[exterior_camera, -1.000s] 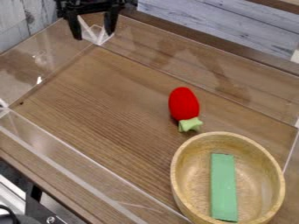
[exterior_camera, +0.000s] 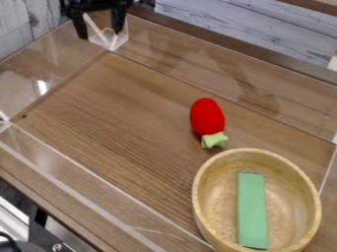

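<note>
My black gripper is at the top left edge of the view, over the back corner of the wooden table, small and partly cut off by the frame; whether it is open or shut is unclear. A red oval object with a pale green piece at its lower end lies right of the table's middle. A round beige bowl at the lower right holds a flat green bar.
The wooden table is clear across its left and middle. Pale wooden boards line the back. Some dark hardware shows at the lower left corner.
My gripper has moved up and to the left, further toward the top edge of the view. The red object, bowl and green bar have not moved.
</note>
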